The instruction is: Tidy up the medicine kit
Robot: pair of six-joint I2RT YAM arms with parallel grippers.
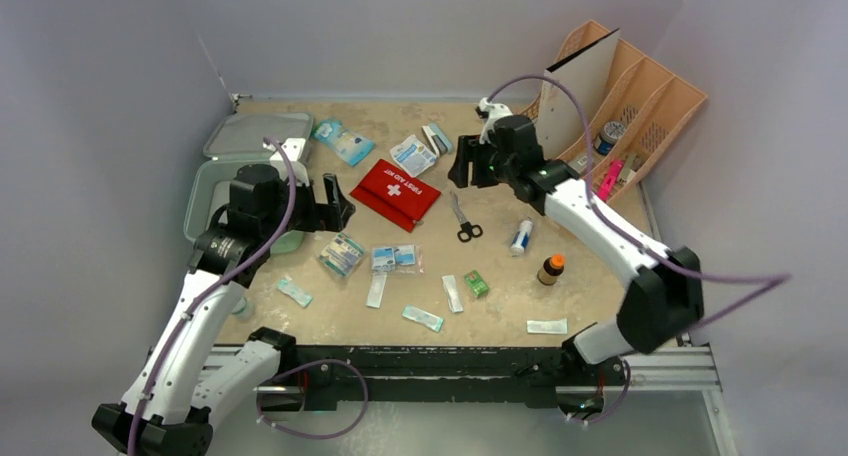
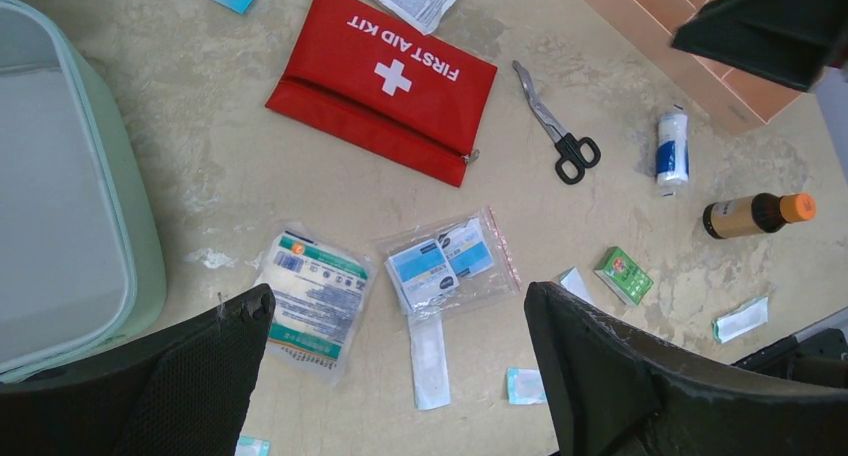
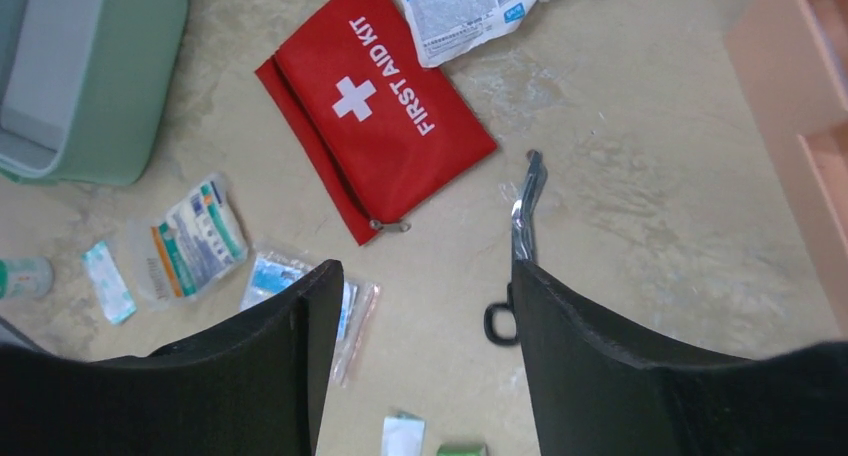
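Note:
A red first aid pouch [image 1: 396, 195] lies flat in the middle of the table, with scissors [image 1: 460, 218] to its right. My left gripper [image 1: 335, 201] hangs open and empty near the green box [image 2: 120, 206]. Above the table, up and left of the scissors' black handles, my right gripper [image 1: 466, 164] is part open, nothing between its fingers. Bagged gauze [image 2: 318, 296], a clear bag of blue-white packets [image 2: 450, 261], a white tube [image 1: 521, 237], a brown bottle [image 1: 551, 269] and a small green box [image 1: 476, 284] lie about the table.
A wooden organizer [image 1: 640, 96] with several compartments stands at the back right, holding a jar [image 1: 608, 137] and pink item. Thin sachets [image 1: 422, 318] lie near the front edge. A white packet [image 1: 413, 156] and blue packet [image 1: 344, 142] lie behind the pouch.

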